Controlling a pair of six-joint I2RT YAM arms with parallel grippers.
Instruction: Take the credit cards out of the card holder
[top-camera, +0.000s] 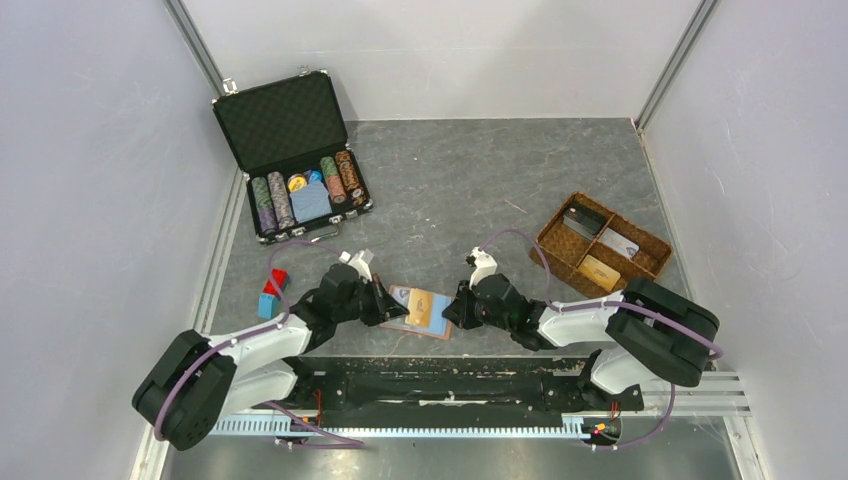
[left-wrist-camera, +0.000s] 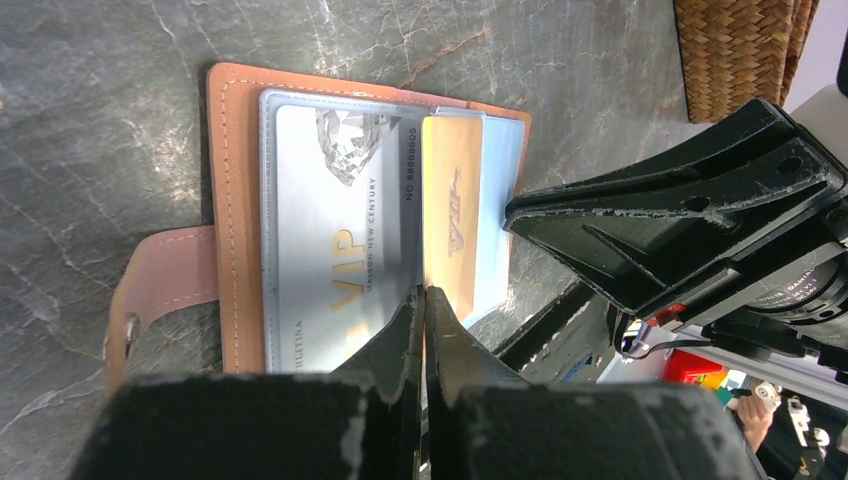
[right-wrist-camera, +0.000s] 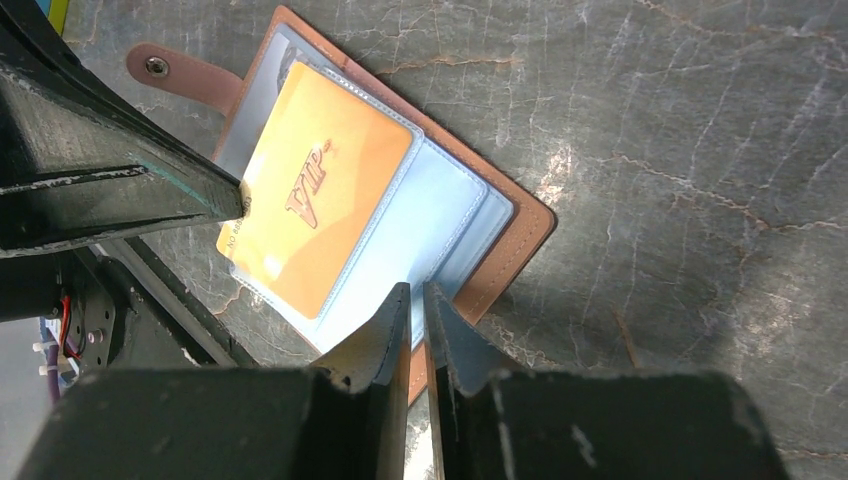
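Observation:
The open brown card holder (top-camera: 441, 334) lies on the table between my two grippers. A gold VIP card (right-wrist-camera: 315, 185) sticks partway out of its clear sleeve, and a silver VIP card (left-wrist-camera: 330, 230) sits in the other half. My left gripper is shut on the gold card's outer edge, near the holder's middle. At the opposite edge, my right gripper is shut on the holder's pale blue sleeve (right-wrist-camera: 395, 255); its exact pinch is partly hidden by the fingers.
To the right stands a divided wicker basket (top-camera: 650, 250) with cards in its compartments. An open poker chip case (top-camera: 285, 120) sits at the back left. Red and blue blocks (top-camera: 272, 292) lie beside the left arm. The table's middle is clear.

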